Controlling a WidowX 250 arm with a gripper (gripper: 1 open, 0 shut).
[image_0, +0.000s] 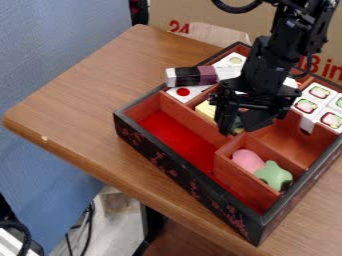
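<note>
My black gripper (241, 112) reaches down into the middle of a dark box (140, 140) with red compartments, over a pale yellow piece (206, 110) that it partly covers. Whether its fingers hold anything is hidden. A pink piece (249, 160) and a green star-shaped piece (273, 175) lie in a front compartment. The left compartment is empty red. White tiles with printed marks (318, 105) sit at the right and back of the box, and a dark purple-and-silver bar (201, 75) lies at the back left.
The wooden table (80, 110) is clear to the left of the box. A cardboard box (187, 20) stands behind. Cables and a blue-grey surface lie off the table's left side.
</note>
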